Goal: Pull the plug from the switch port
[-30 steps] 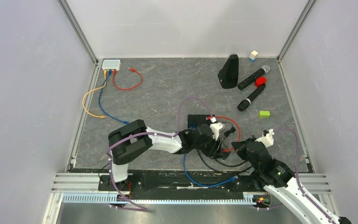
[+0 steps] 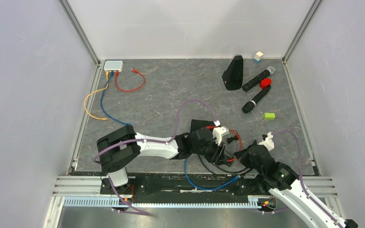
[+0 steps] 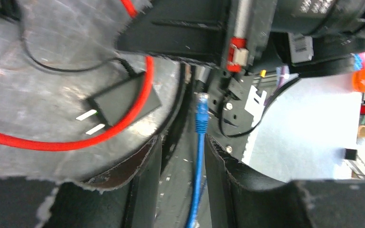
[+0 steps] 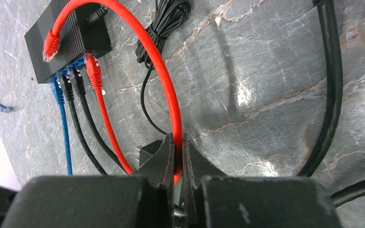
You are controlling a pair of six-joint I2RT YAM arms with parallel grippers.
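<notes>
The black switch [image 4: 47, 52] has blue, black and red plugs along one side in the right wrist view; the red plug [image 4: 94, 71] is among them. A second red plug [image 4: 51, 45] lies over the switch's top, apparently loose. My right gripper is shut on the red cable [image 4: 157, 61]. My left gripper [image 2: 218, 159] is beside it in the top view. In the left wrist view its fingers stand apart, empty, with a blue cable [image 3: 200, 123] seen beyond the gap. The switch is largely hidden by the left arm in the top view.
A small black block [image 3: 119, 99] and black cables lie near the grippers. A white box [image 2: 113, 65] with cables is at back left. Microphones [image 2: 256, 98], a black stand [image 2: 233, 73] and small blocks stand at right. The middle back is clear.
Both arms have shifted slightly toward the front and left over the last second. The red cable loop shifted with them.
</notes>
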